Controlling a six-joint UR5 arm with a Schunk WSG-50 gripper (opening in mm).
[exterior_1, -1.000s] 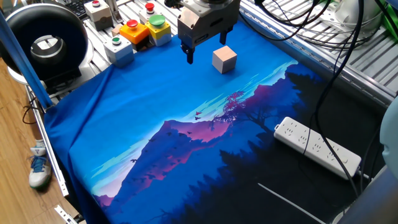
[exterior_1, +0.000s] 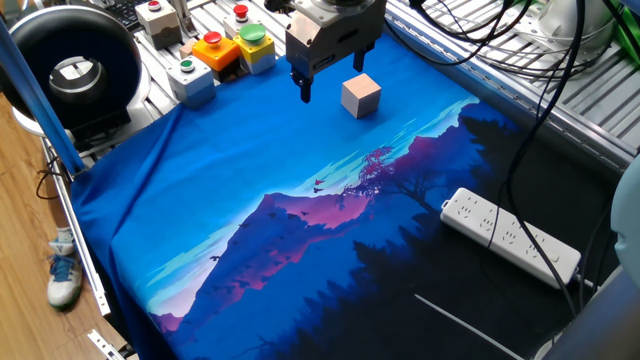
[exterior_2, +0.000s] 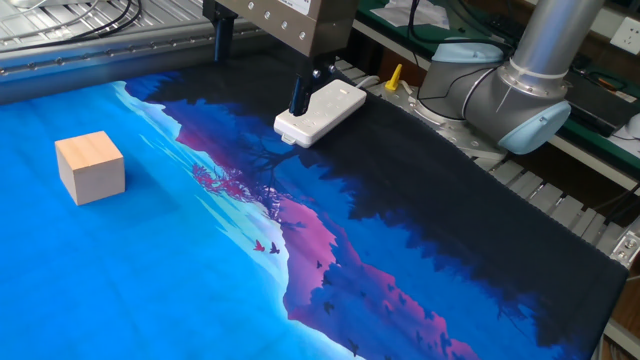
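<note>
A plain wooden cube (exterior_1: 361, 97) rests on the blue printed cloth (exterior_1: 215, 165); exterior view 2 shows the same cube (exterior_2: 91, 168) at the left. My gripper (exterior_1: 336, 77) hangs in the air, its two dark fingers spread wide and nothing between them. In exterior view 1 it appears just above and left of the cube, without touching it. From the other side, the gripper (exterior_2: 261, 80) stands clearly apart from the cube, up and to the right in the picture.
A white power strip (exterior_1: 511, 236) lies on the cloth's dark part, with black cables nearby. Several button boxes, among them a yellow one (exterior_1: 254, 50), stand past the cloth's far left edge. The cloth's middle is free.
</note>
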